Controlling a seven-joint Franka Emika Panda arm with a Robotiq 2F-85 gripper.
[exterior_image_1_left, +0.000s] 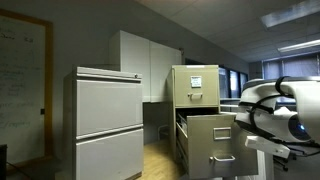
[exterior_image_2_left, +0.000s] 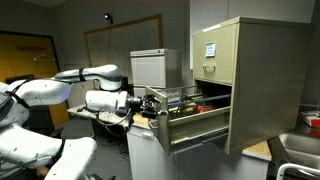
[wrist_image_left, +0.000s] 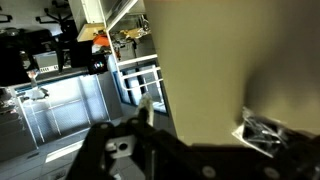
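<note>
A beige filing cabinet has its lower drawer pulled out, with a metal handle on the front; contents show inside the drawer in exterior view 2. At the drawer front's upper edge, on the arm's side, is my gripper. It is open. In the wrist view the beige drawer front fills much of the picture. One fingertip shows just past its edge, the other fingertip against the beige face. Whether either touches the panel, I cannot tell.
A white two-drawer cabinet stands to the left, shut. White wall cupboards hang behind. The cabinet's upper drawer is shut. A wooden tabletop lies between the two cabinets in exterior view 1.
</note>
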